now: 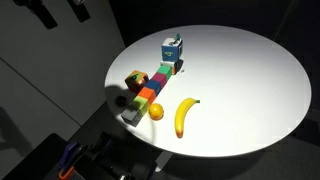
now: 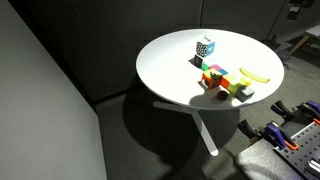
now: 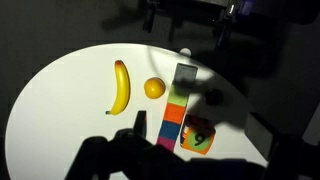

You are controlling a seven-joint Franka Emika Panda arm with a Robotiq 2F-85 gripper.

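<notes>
High over the table at the upper left, my gripper [image 1: 66, 18] stands open, its two dark fingers well apart. The wrist view looks down past the gripper, and nothing shows held between the fingers. Below it a row of coloured blocks runs along the white table: a grey block [image 3: 186, 72], a green block [image 3: 178, 96], an orange block [image 3: 173, 113] and a blue block [image 3: 169, 129], with more beyond. A multicoloured cube [image 3: 198, 134] lies beside the row. On the row's other side are an orange fruit [image 3: 155, 88] and a yellow banana [image 3: 121, 88].
A blue and white box [image 1: 172, 48] stands at the far end of the row. Near the table's edge is a small dark round thing [image 3: 213, 97], too dim to identify. Much of the white round table [image 1: 245, 85] is bare.
</notes>
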